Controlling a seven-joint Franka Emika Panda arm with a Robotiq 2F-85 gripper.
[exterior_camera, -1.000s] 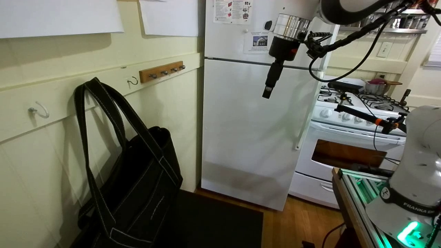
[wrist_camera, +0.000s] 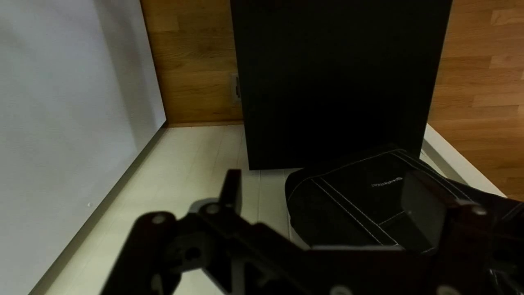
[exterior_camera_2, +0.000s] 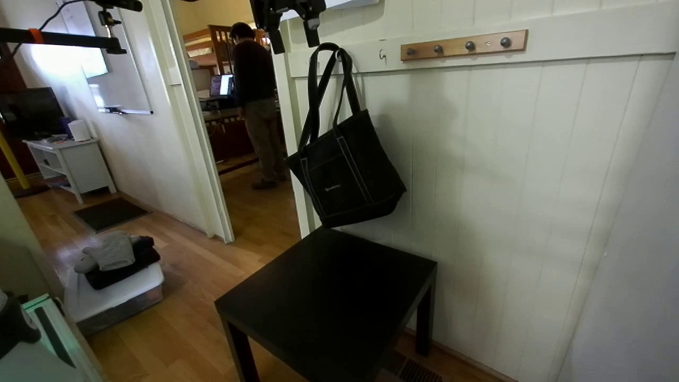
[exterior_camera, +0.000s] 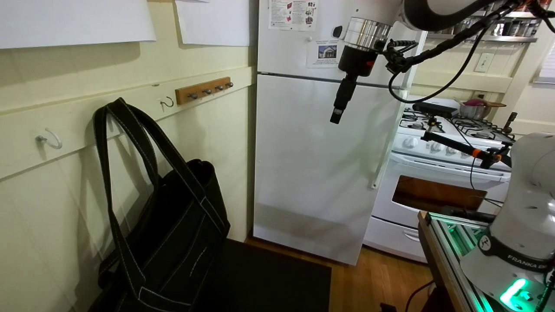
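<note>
A black tote bag (exterior_camera: pixel 182 249) with white stitching hangs by its straps against the cream wall; exterior view 2 shows the same bag (exterior_camera_2: pixel 350 172) above a black table. Which hook bears the straps is hidden in that view. My gripper (exterior_camera_2: pixel 294 42) is at the top edge there, its two fingers apart with nothing between them. From exterior view 1 the gripper (exterior_camera: pixel 337 115) appears side-on, pointing down in front of the fridge and clear of the bag. In the wrist view the bag (wrist_camera: pixel 353 206) lies partly behind the gripper's dark, blurred fingers.
On the wall rail are a white hook (exterior_camera: pixel 52 139), a small metal hook (exterior_camera: pixel 167 102) and a wooden peg rack (exterior_camera: pixel 204 91). The black table (exterior_camera_2: pixel 324 293) has a bare top. A white fridge (exterior_camera: pixel 312 171) bounds one side. A person (exterior_camera_2: pixel 254 102) stands in the far room.
</note>
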